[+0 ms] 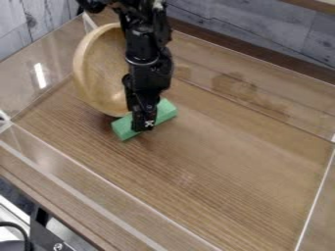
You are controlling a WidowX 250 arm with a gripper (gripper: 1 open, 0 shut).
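The black gripper (pixel 141 114) hangs down over a green block (pixel 127 128) on the wooden table, its fingertips at the block. Whether the fingers are closed on the block is hard to tell, as they overlap it. A large tan bowl (pixel 98 69) stands tilted just left of and behind the gripper, partly hidden by the arm.
The wooden table (pixel 222 167) is bare to the right and front. Pale raised edges border it at back and sides. Dark cables lie off the table at the lower left.
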